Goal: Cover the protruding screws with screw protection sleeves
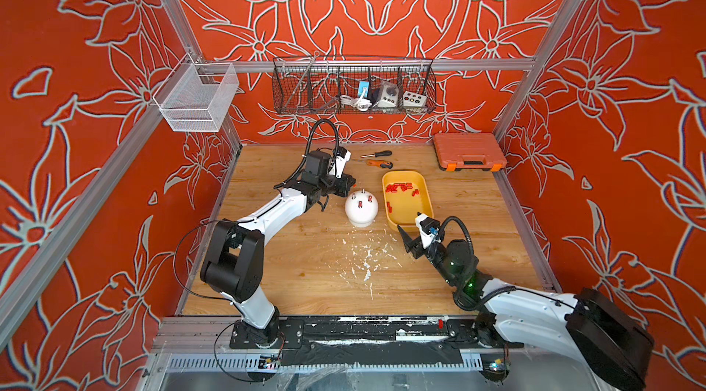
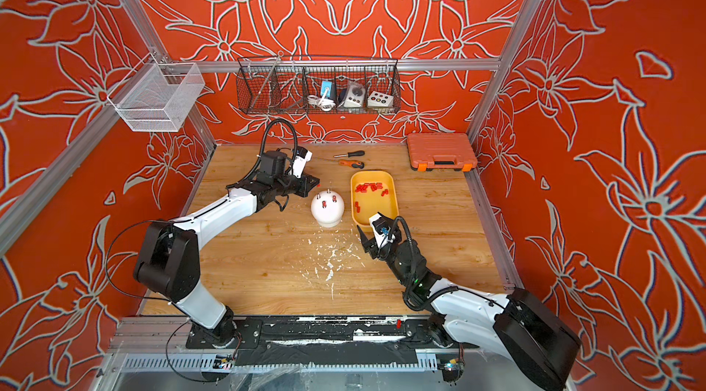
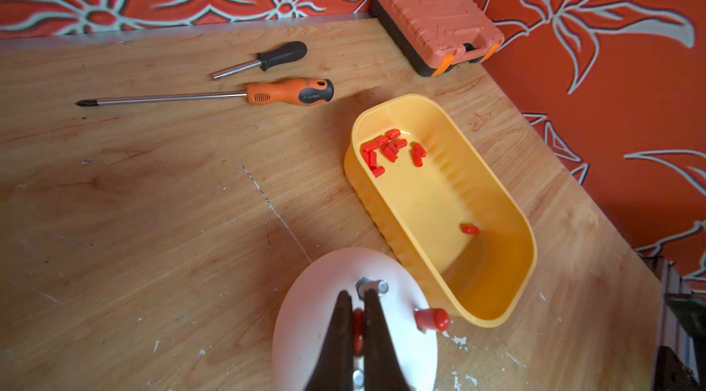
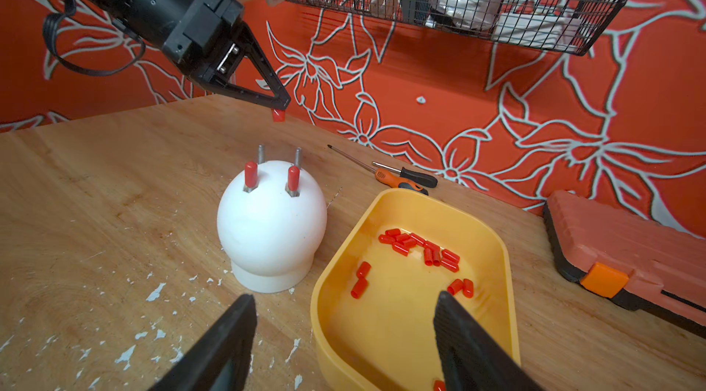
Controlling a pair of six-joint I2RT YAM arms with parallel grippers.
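A white dome (image 1: 361,211) carries several protruding screws; two front ones have red sleeves (image 4: 250,174), two rear ones show bare metal (image 4: 260,153). My left gripper is shut on a red sleeve (image 3: 358,332), held above the dome's rear left. The yellow tray (image 2: 375,201) right of the dome holds loose red sleeves (image 4: 450,257). My right gripper is open beside the tray's near end, with nothing between its fingers.
Two screwdrivers (image 3: 290,93) lie behind the dome. An orange case (image 1: 469,150) sits at the back right. Wire baskets (image 2: 316,89) hang on the back wall. The table left of the dome is mostly clear.
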